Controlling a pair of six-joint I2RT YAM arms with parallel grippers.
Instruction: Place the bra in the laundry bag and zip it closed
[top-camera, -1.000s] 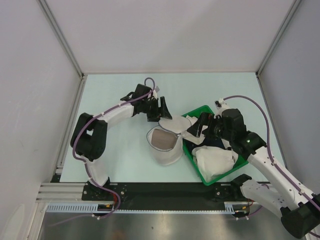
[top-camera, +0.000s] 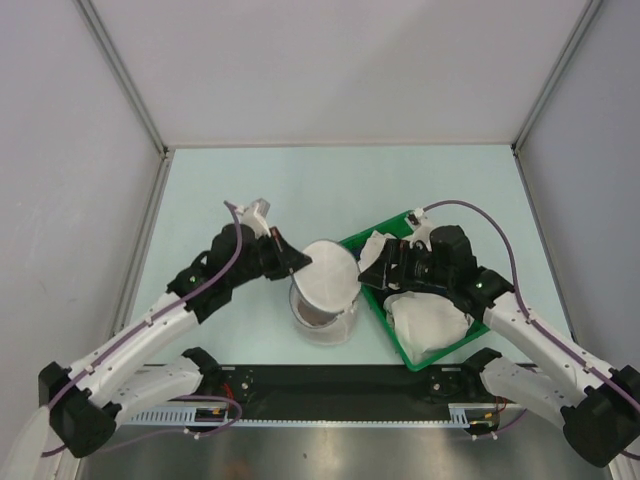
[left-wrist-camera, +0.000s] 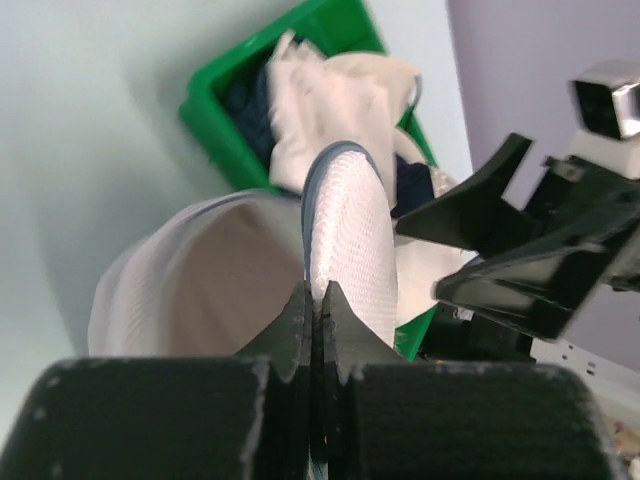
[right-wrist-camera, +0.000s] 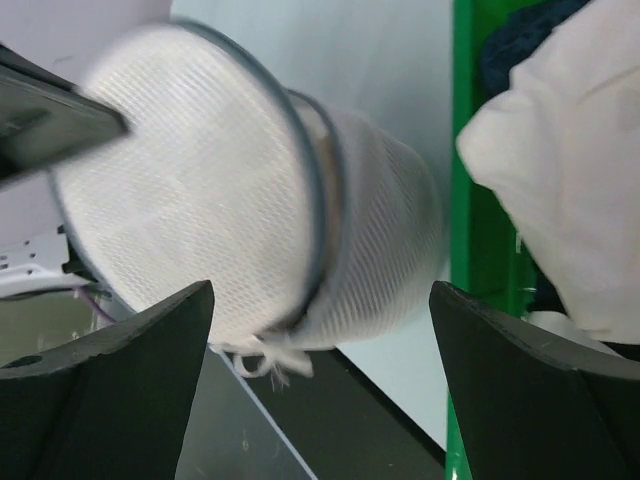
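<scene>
My left gripper (top-camera: 290, 262) is shut on the zippered rim of the white mesh laundry bag's lid (top-camera: 330, 272), holding it raised; in the left wrist view its fingers close on that edge. Below, the bag's body (left-wrist-camera: 150, 290) sits open, a zipper line along its rim. My right gripper (top-camera: 377, 268) stands open beside the lid at the bag's right side; in the right wrist view the lid (right-wrist-camera: 190, 190) and body lie beyond its spread fingers. I cannot tell whether a bra is inside the bag.
A green bin (top-camera: 400, 350) right of the bag holds white fabric pieces (top-camera: 430, 320) and dark navy cloth (right-wrist-camera: 515, 45). The table left of and behind the bag is clear.
My left gripper has shut on the lid's edge and is now farther toward the front left, the lid with it. The right gripper moved slightly down and left.
</scene>
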